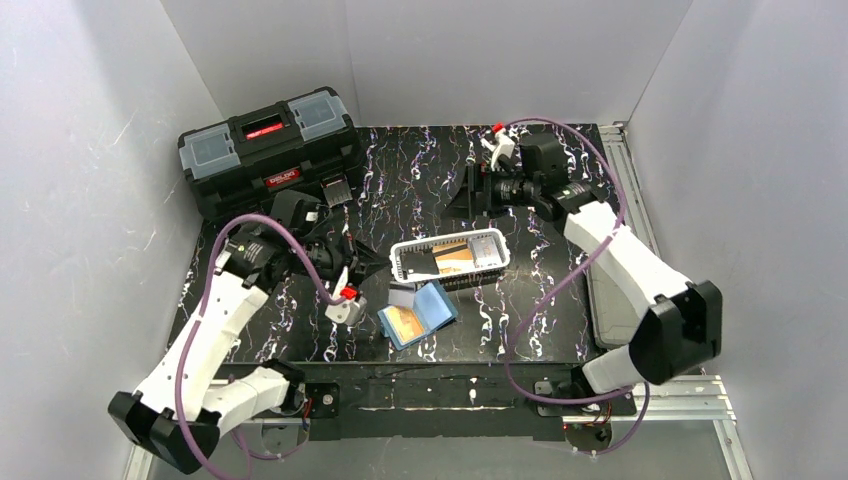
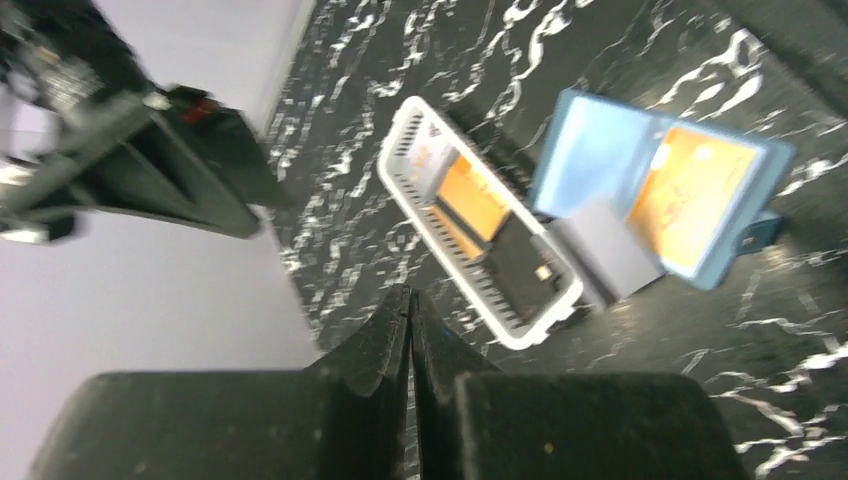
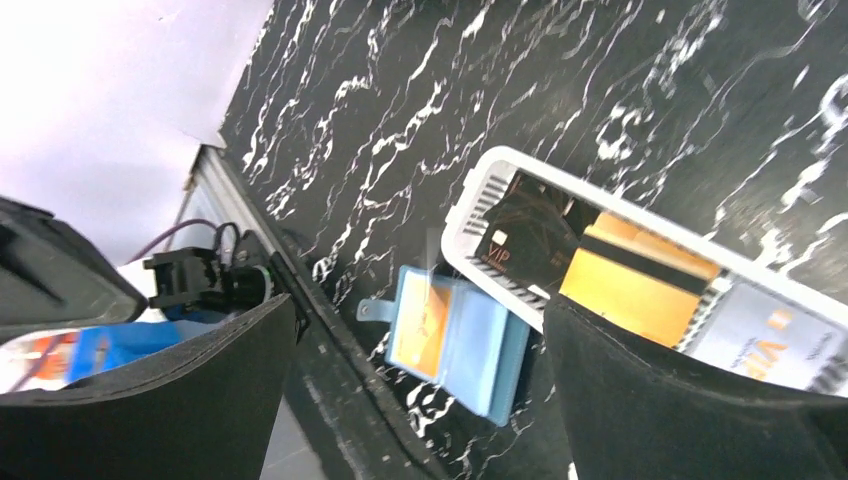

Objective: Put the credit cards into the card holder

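The blue card holder [image 1: 421, 316] lies open near the front of the table, with an orange card [image 2: 694, 190] in one half. A grey card [image 2: 605, 250] shows between the holder and the white basket [image 1: 502, 240], overlapping the holder's edge in the left wrist view. Whether it touches the holder is unclear. My left gripper is shut, with nothing visible between its fingertips, and the grey card is apart from them. My right gripper stands open and empty, behind the basket in the top view. In the basket are a black card [image 3: 530, 235], an orange card [image 3: 640, 280] and a pale card [image 3: 770, 335].
A black toolbox [image 1: 270, 145] stands at the back left. Along the right side lies a grey tray [image 1: 612, 300]. Bare black marbled tabletop [image 1: 540, 310] surrounds the basket and holder.
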